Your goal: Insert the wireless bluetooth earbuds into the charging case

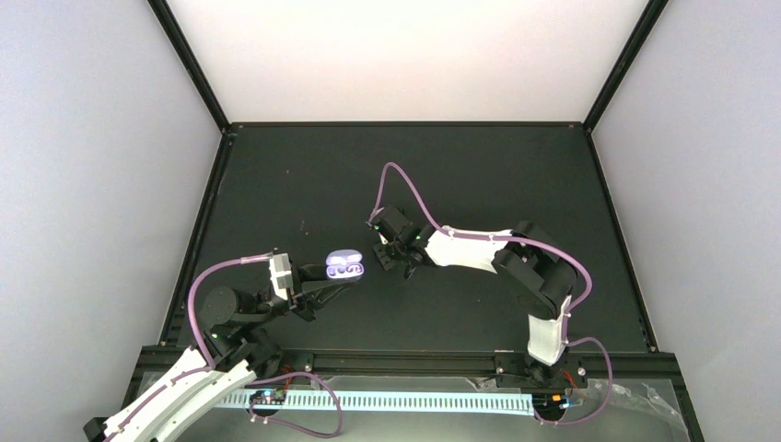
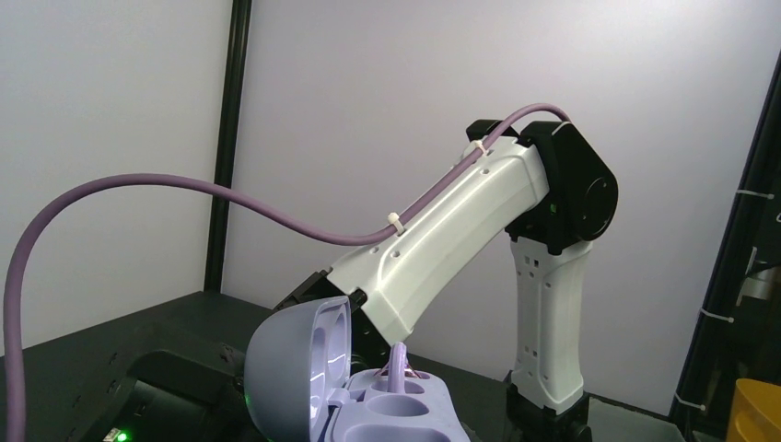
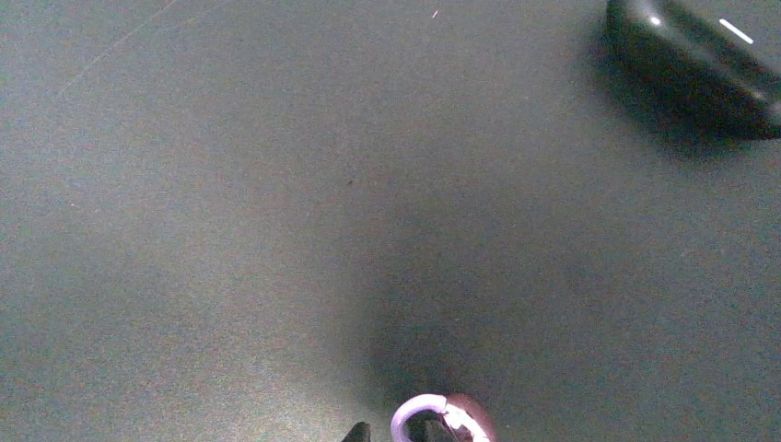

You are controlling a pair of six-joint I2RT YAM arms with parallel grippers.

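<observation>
The lilac charging case (image 1: pixel 345 271) is held up with its lid open, my left gripper (image 1: pixel 337 274) shut on it. In the left wrist view the case (image 2: pixel 391 410) shows hollow slots, and a lilac band (image 2: pixel 397 368) stands up at its far end, seemingly a clip-on earbud. On the dark table, at the bottom edge of the right wrist view, lies a ring-shaped earbud (image 3: pixel 468 416) in lilac and shiny brown. My right gripper is partly open there, its dark tips on either side of the ring's left edge, with a gap still visible.
The dark table (image 1: pixel 442 175) is otherwise bare around the arms. In the right wrist view, a black rounded shape (image 3: pixel 695 69) is at the upper right; I cannot tell what it is. The right arm (image 1: pixel 470 249) reaches over the middle, close to the held case.
</observation>
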